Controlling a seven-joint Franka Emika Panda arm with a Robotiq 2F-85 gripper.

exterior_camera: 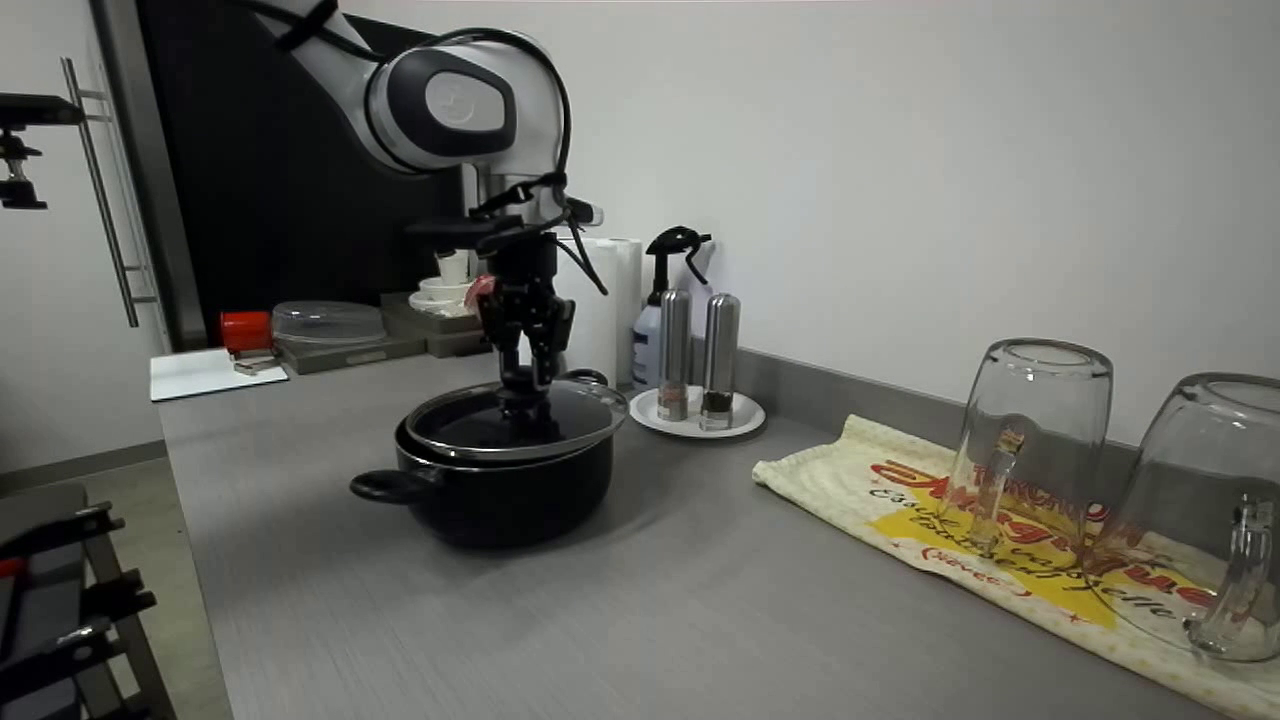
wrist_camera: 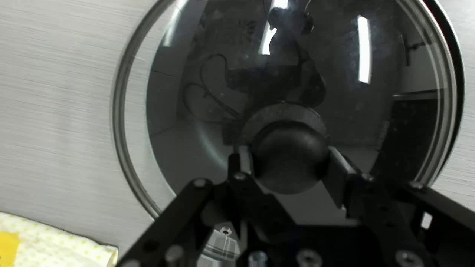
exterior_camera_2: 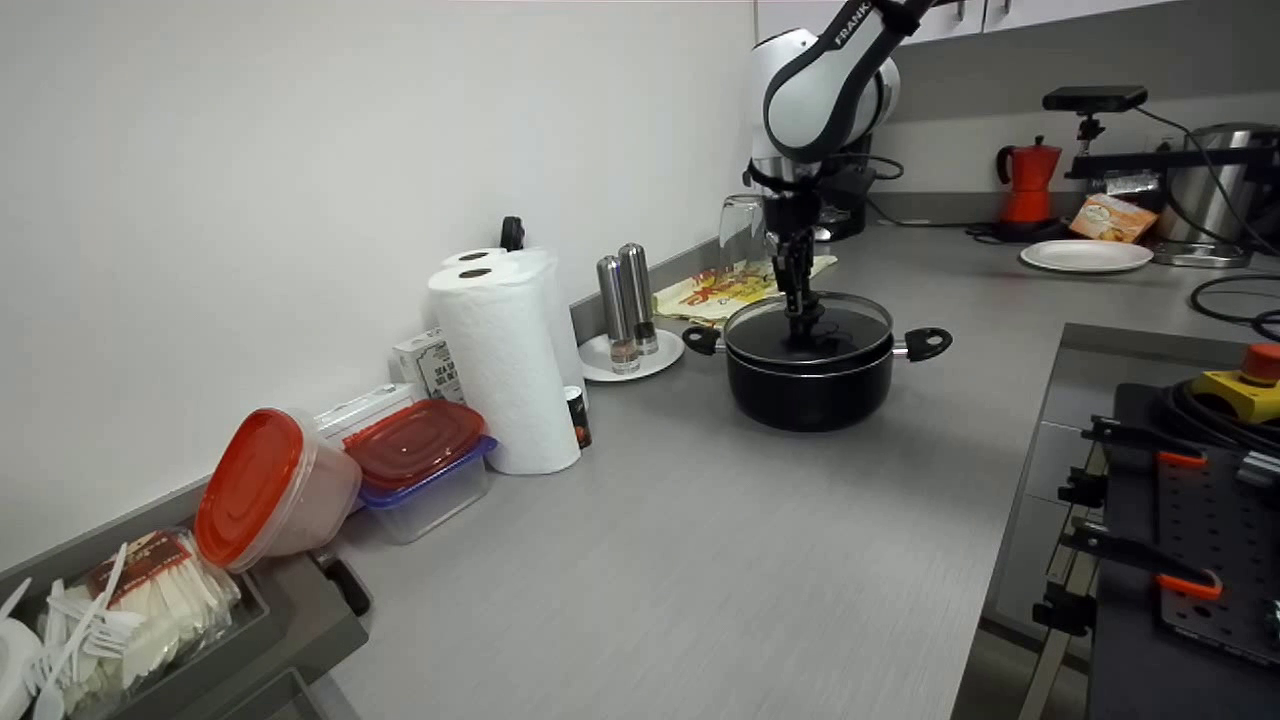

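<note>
A black two-handled pot [exterior_camera: 510, 502] stands on the grey counter. On its top lies a glass lid [exterior_camera: 462, 432] with a metal rim, slightly off-centre and a little tilted in exterior view 1. My gripper is shut on the round black lid knob [wrist_camera: 291, 149], one finger on either side of it. From exterior view 2 the gripper [exterior_camera_2: 801, 314] comes straight down over the middle of the lid [exterior_camera_2: 858, 342], and the pot [exterior_camera_2: 804, 396] sits beneath. Whether the lid's rim is seated all the way round cannot be told.
Two metal grinders [exterior_camera: 717, 360] on a white plate [exterior_camera: 756, 418] stand close behind the pot. Glass mugs [exterior_camera: 1038, 444] rest upside down on a yellow-printed towel [exterior_camera: 840, 468]. Paper towel rolls [exterior_camera_2: 504, 360] stand by the wall. The counter front is clear.
</note>
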